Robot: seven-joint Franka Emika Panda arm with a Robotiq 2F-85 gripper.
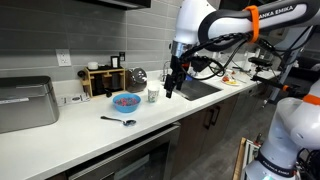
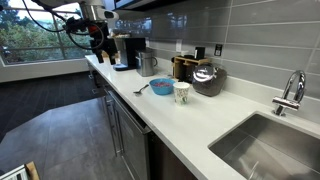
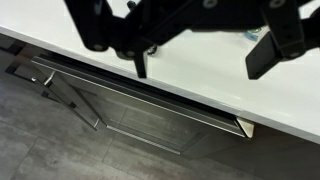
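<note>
My gripper hangs open above the counter's front edge, its two dark fingers wide apart in the wrist view with nothing seen between them. A blue bowl point(image 1: 126, 105) with reddish contents stands on the white counter point(image 2: 185, 125). Just in front of it lies a dark spoon point(image 1: 120, 121), also visible as a spoon point(image 2: 140, 91) in the second exterior view. To the bowl's right is a patterned light mug point(image 1: 153, 92), seen again as a mug point(image 2: 181, 92). The gripper is apart from all three.
Along the wall stand a silver toaster-like box point(image 1: 28, 105), a wooden rack point(image 1: 103, 80) and a dark round-topped appliance point(image 2: 208, 79). A sink point(image 2: 270, 150) with a tall faucet point(image 2: 290, 92) lies beyond the mug. The counter's front strip is largely clear.
</note>
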